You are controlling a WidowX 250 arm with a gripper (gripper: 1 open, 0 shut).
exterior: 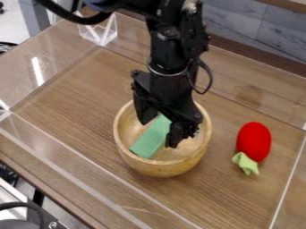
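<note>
A wooden bowl (167,161) holds a mint-green block (149,139) lying along its left part. My black gripper (164,119) hangs over the bowl from above, its two fingers spread at either side over the upper end of the block, apart from each other. Whether the fingers touch the block is hard to tell.
A red object with a pale green end (253,143) lies on the wooden table right of the bowl. A clear plastic item (98,29) stands at the back left. The table's left is mostly clear.
</note>
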